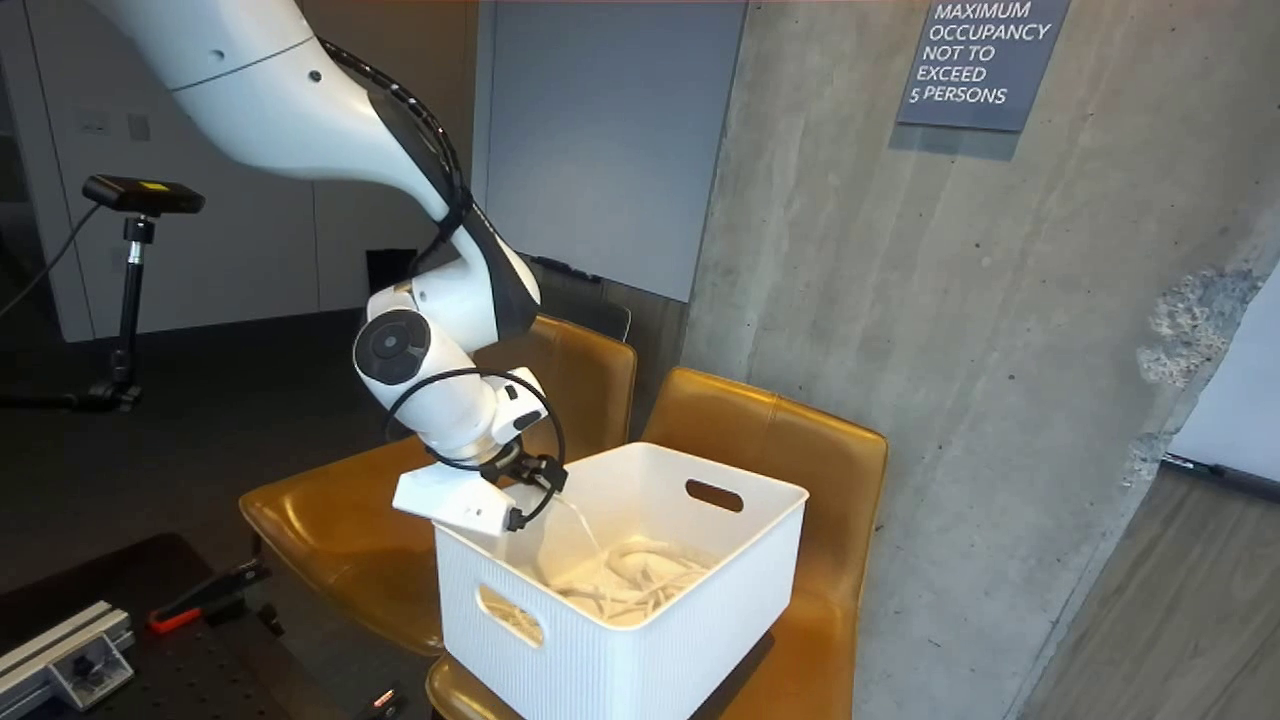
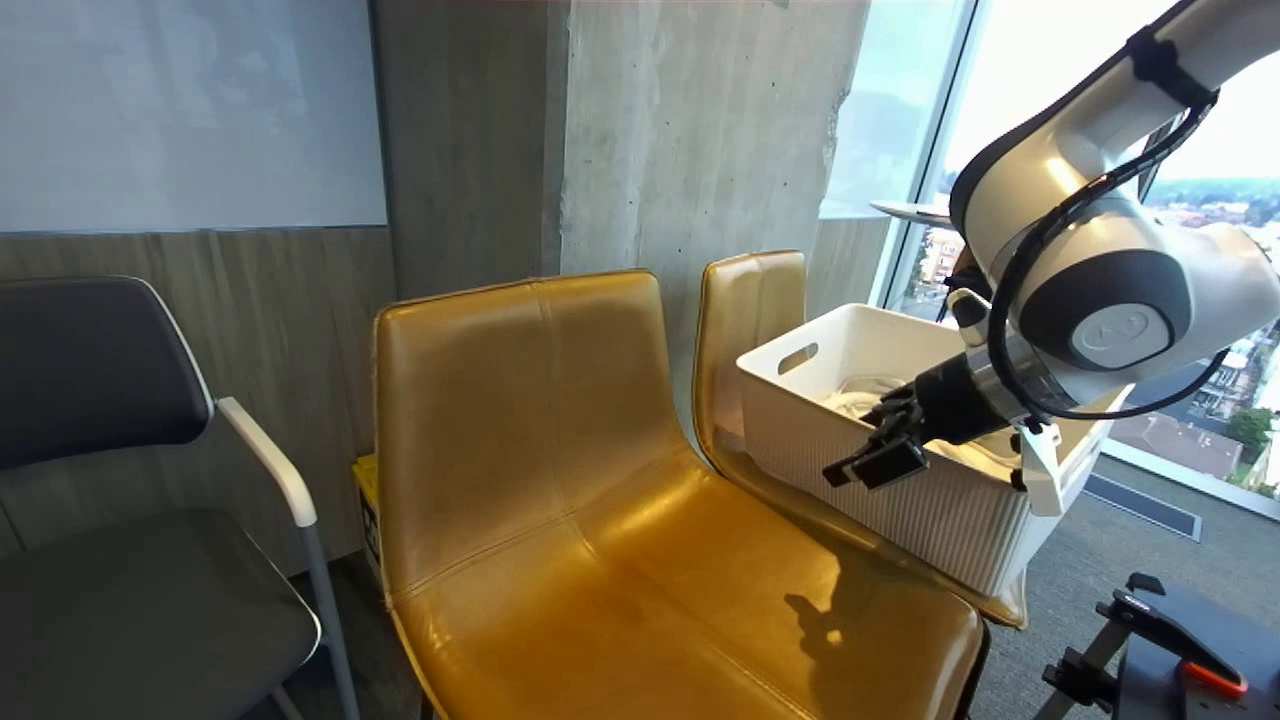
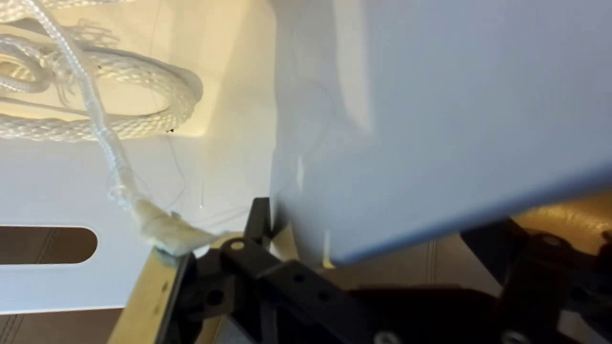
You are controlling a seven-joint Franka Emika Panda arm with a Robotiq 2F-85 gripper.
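A white bin (image 1: 708, 624) with slot handles sits on a tan chair, holding several coils of pale rope (image 1: 648, 570). My gripper (image 2: 866, 446) is at the bin's side in exterior view 2, its fingers apart. One finger (image 3: 261, 220) appears near the bin's inner corner in the wrist view. Part of the other (image 3: 487, 246) shows beyond the rim, so the side wall seems to lie between them. A strand of braided white rope (image 3: 94, 103) rises from the bin, its wrapped end resting at the left finger; whether it is caught there I cannot tell.
An empty tan chair (image 2: 528, 480) stands beside the bin. Behind is a concrete wall (image 1: 996, 396). A dark table (image 1: 228, 660) with a clamp is at the lower left, and a camera on a stand (image 1: 132, 240) is farther left.
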